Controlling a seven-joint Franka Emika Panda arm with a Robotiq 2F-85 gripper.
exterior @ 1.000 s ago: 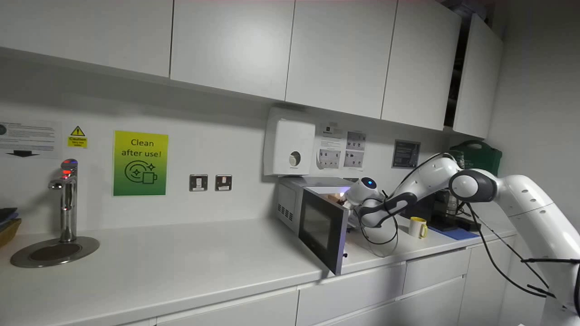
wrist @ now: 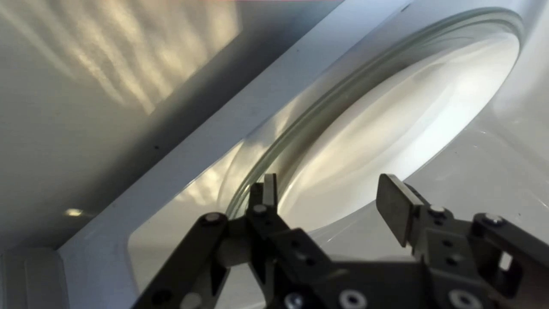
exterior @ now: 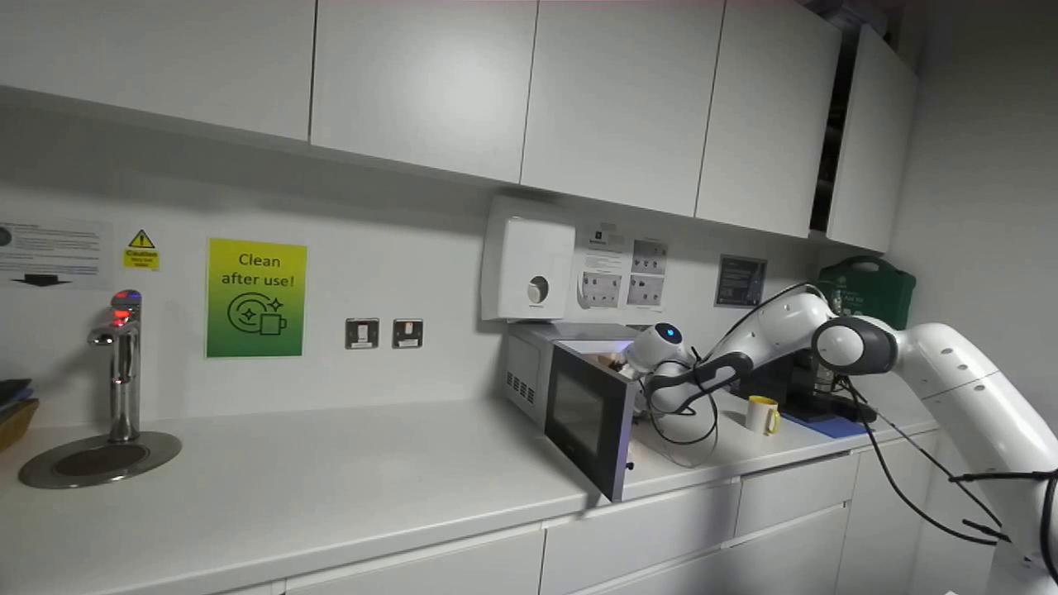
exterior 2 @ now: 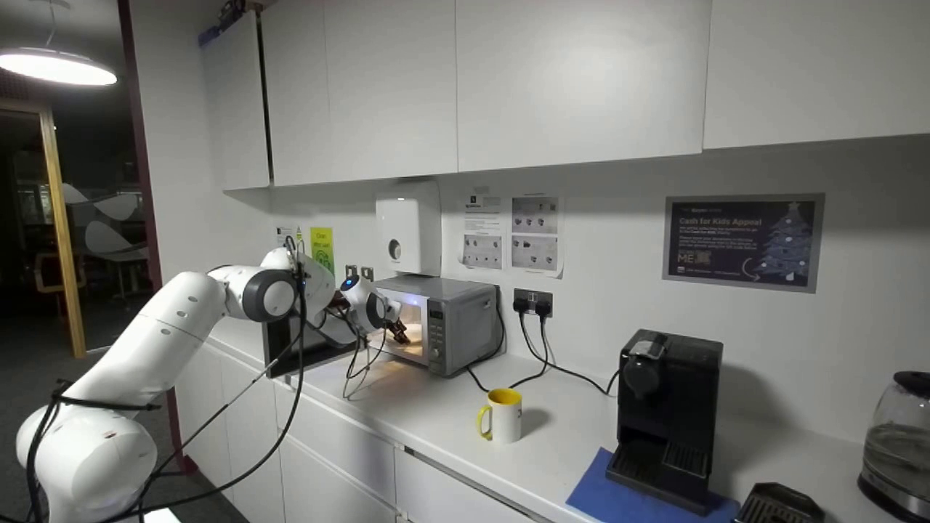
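In the wrist view a white dish (wrist: 411, 118), a plate or shallow bowl, lies on the clear glass turntable (wrist: 314, 110) inside the microwave. My gripper has its dark fingers apart, with the near end of the dish showing between them. The left fingertip overlaps the turntable's rim in view; whether either finger touches the dish I cannot tell. From the second exterior view, the gripper (exterior 2: 398, 332) reaches into the lit cavity of the grey microwave (exterior 2: 471, 314). Its door (exterior: 585, 416) stands wide open, hiding most of the gripper from the first exterior view.
A white mug (exterior 2: 503, 417), yellow inside, stands on the counter beside the microwave. Farther along are a black coffee machine (exterior 2: 667, 418) on a blue mat (exterior 2: 593, 488) and a glass jug (exterior 2: 898, 444). The counter (exterior: 367, 476) left of the open door is clear.
The wrist has shifted slightly left in the first exterior view, a little farther toward the microwave. The door and mug have stayed put.
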